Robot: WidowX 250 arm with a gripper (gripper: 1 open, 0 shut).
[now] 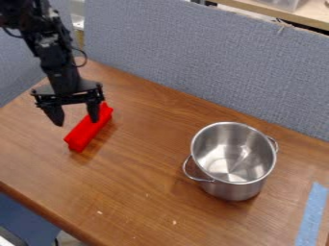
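Observation:
A red elongated block [88, 129] lies diagonally on the wooden table [154, 192] at the left. My black gripper [76, 113] hangs over the upper part of the block, its fingers spread open with nothing visibly held between them. A steel pot [232, 161] with side handles stands at the right, apart from the gripper and block.
A grey padded panel [206, 67] runs along the back of the table. A strip of blue tape [311, 213] lies at the right edge. The middle of the table between block and pot is clear.

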